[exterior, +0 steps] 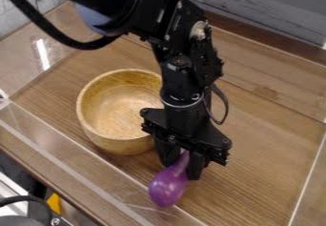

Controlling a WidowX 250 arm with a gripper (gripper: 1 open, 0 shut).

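Note:
My black gripper (181, 155) points down at the front of the wooden table, shut on a purple eggplant (167, 187), which lies tilted with its round end toward the near edge and its top hidden between the fingers. A round tan wooden bowl (105, 98) sits just left of the gripper, partly behind the arm.
The table (262, 154) is clear to the right and at the back left. White walls stand behind it. Beyond the near left edge, a dark cable and a small yellow object (53, 202) show at the bottom corner.

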